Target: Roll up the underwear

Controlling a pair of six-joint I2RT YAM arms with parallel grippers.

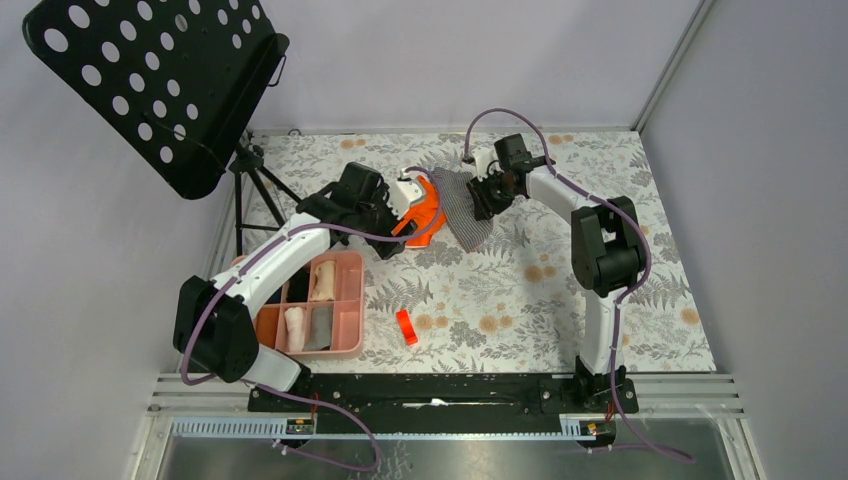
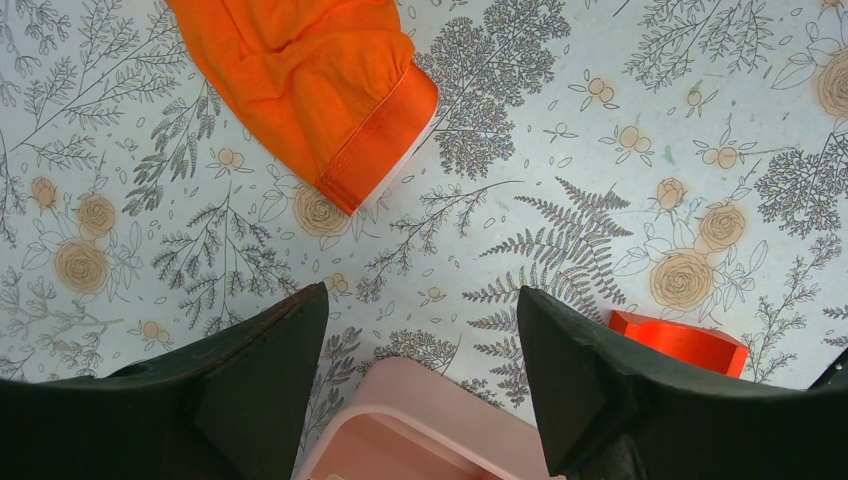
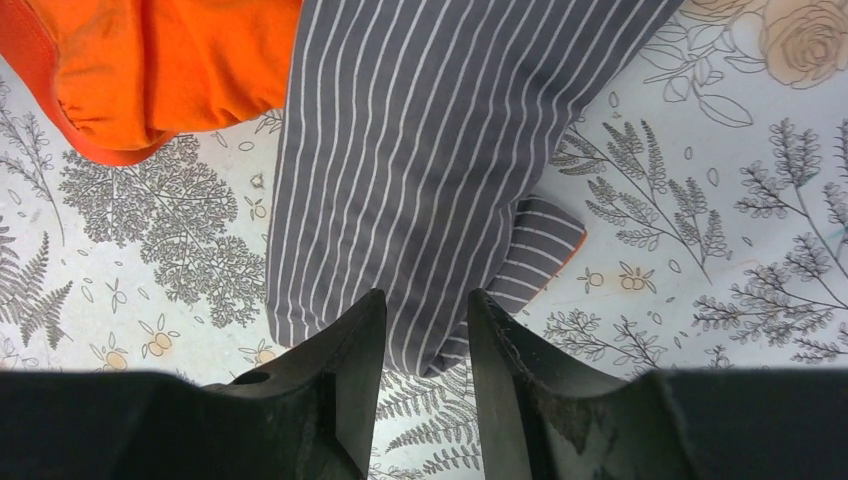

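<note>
A grey pinstriped underwear lies spread and creased on the table, one small corner folded out at its side. My right gripper is low over one end of the underwear, fingers part open with striped cloth visible between them; whether they touch it I cannot tell. Crumpled orange cloth lies beside the striped one. My left gripper stands open over the table beside the orange cloth, nothing between its fingers.
A pink divided box with rolled cloths stands at lower left. A small red object lies to its right. A black perforated stand is at upper left. The table's lower middle and right are mostly clear.
</note>
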